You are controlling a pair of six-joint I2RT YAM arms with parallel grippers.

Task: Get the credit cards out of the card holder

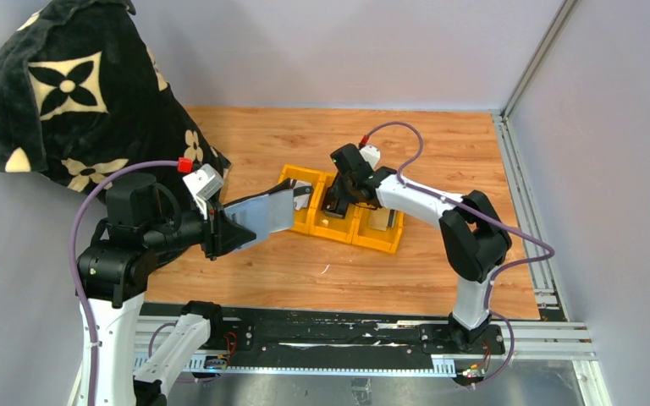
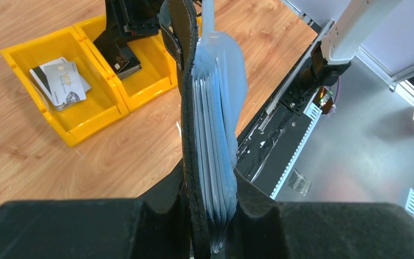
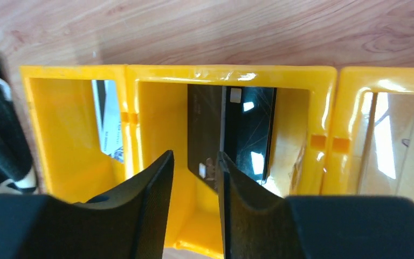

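Note:
My left gripper (image 1: pixel 223 235) is shut on the card holder (image 2: pixel 211 140), which has a black cover and a fan of pale blue clear sleeves, held off the table. The yellow bin (image 2: pixel 75 141) has three compartments. White and silver cards (image 2: pixel 64 83) lie in the left one and dark cards (image 3: pixel 248 127) in the middle one. Above the middle compartment, my right gripper has its fingers apart, and no card shows between them. Pale cards (image 3: pixel 401 140) are partly visible in the right compartment. Whether any sleeve still holds a card cannot be told.
A dark plush cloth (image 1: pixel 76 93) with cream flowers is heaped at the back left, behind the left arm. Bare wooden table (image 1: pixel 372 283) lies in front of the bin. Walls stand at the back and right.

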